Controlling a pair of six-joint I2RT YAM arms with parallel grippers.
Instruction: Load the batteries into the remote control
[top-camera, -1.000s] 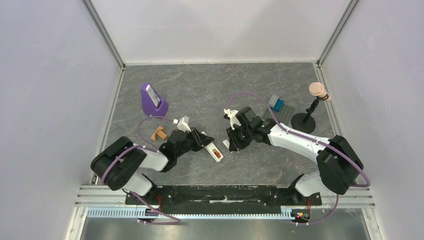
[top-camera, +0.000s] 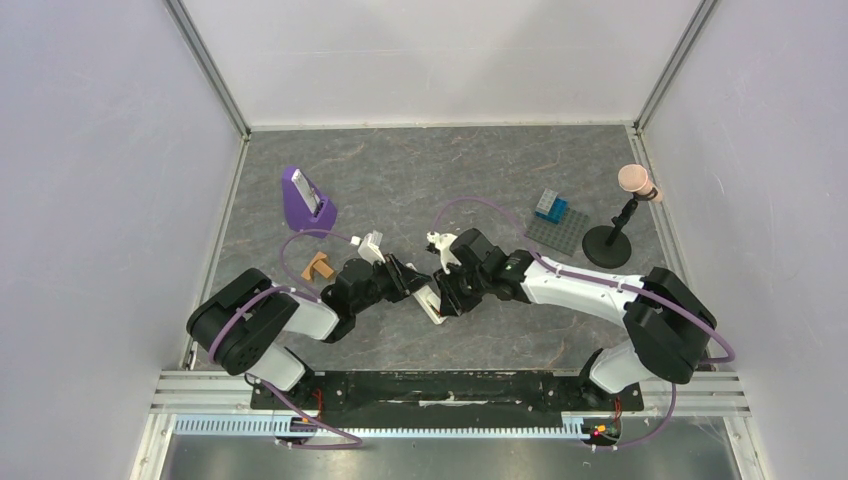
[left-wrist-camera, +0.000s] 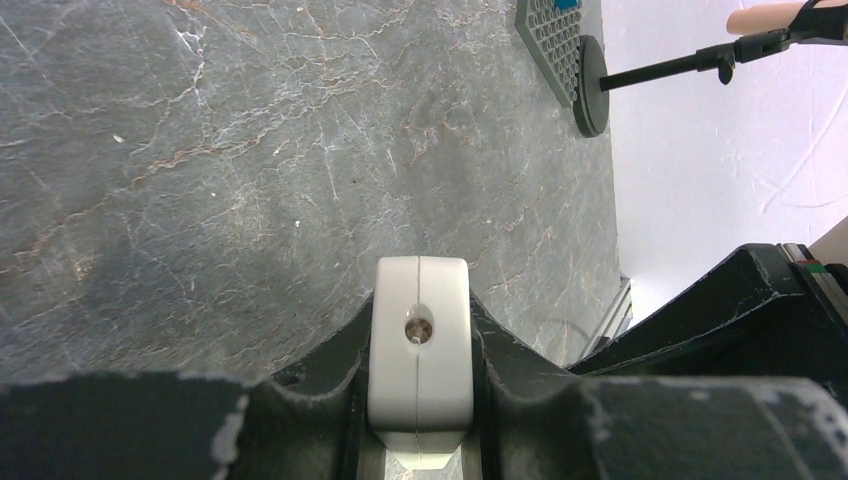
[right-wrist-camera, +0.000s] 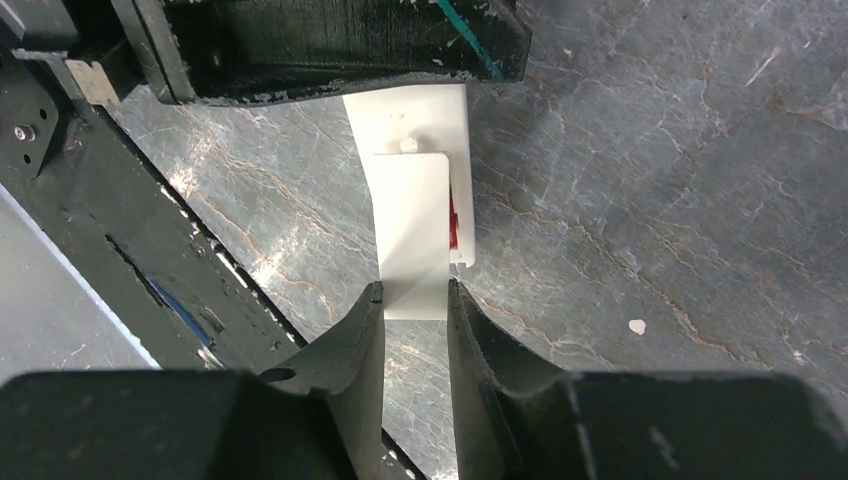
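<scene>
My left gripper (top-camera: 408, 278) is shut on the white remote control (left-wrist-camera: 418, 380), whose rounded end fills the space between the fingers. In the right wrist view the remote's body (right-wrist-camera: 410, 120) lies lengthwise, with red showing at the edge of its compartment. Over that compartment is the white battery cover (right-wrist-camera: 410, 230), its near end between the fingertips of my right gripper, offset from the body toward the near end. Part of the remote is hidden under the left gripper.
A purple holder (top-camera: 308, 205) and orange piece (top-camera: 318, 266) stand at left. A grey plate (top-camera: 560, 232), blue block (top-camera: 550, 208) and black stand (top-camera: 607, 246) with a pink cylinder are at right. The back of the table is clear.
My right gripper has moved left with the cover, from beside the remote to over its compartment. The left gripper has shifted slightly.
</scene>
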